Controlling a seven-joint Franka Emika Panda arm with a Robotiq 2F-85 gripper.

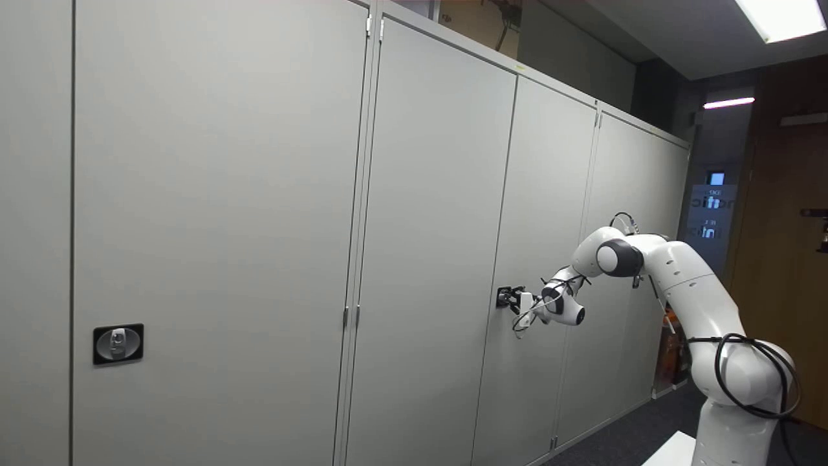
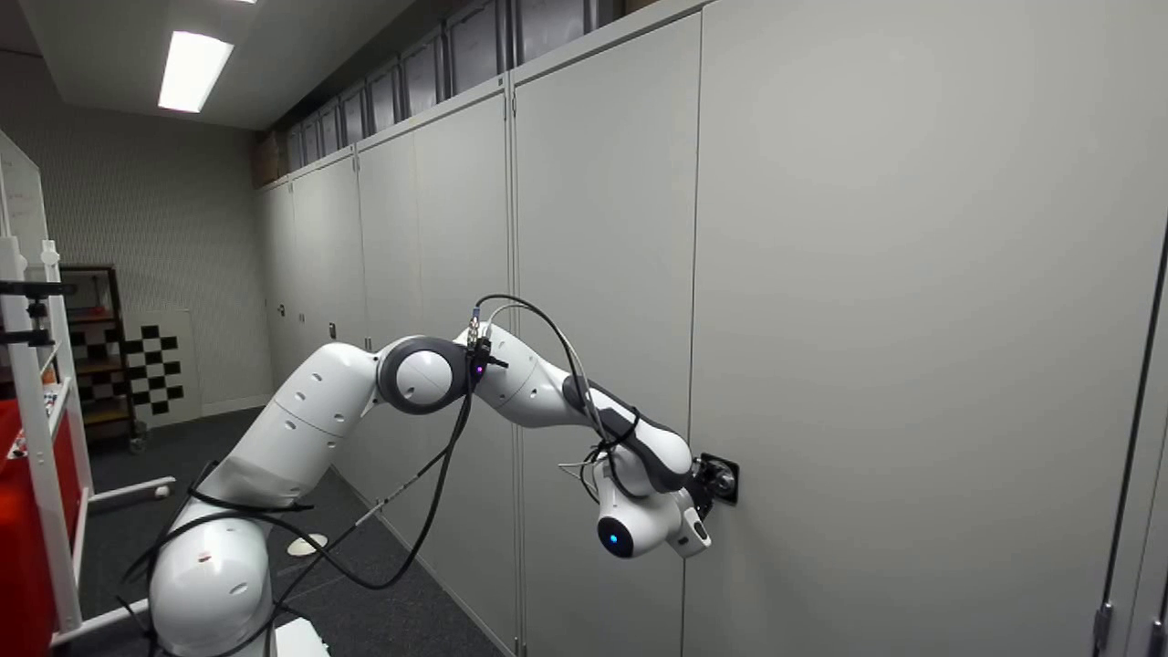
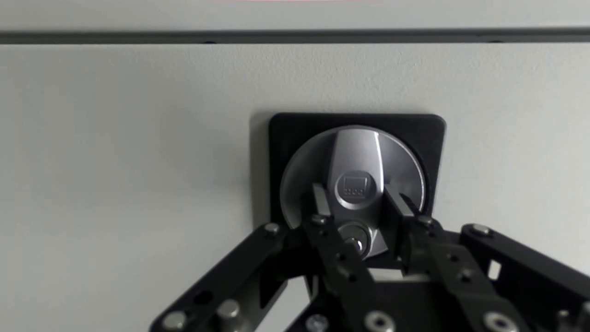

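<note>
A silver cabinet handle (image 3: 354, 160) is set in a round recess on a square black plate (image 3: 287, 130), fixed to a light grey cabinet door (image 3: 138, 166). My gripper is shut on this handle, one finger pad at each side of its raised bar. A keyhole sits at the bar's lower end in the wrist view, partly hidden by the fingers. From outside, the black plate (image 2: 734, 482) shows near the door's edge with my gripper against it. The door stands flush with its neighbour.
Another closed door carries a similar handle (image 1: 118, 342) at the left of the first exterior view. A white frame (image 2: 38, 438) and a red object (image 2: 24, 526) stand behind the arm. Floor (image 2: 438, 613) in front of the cabinets looks clear.
</note>
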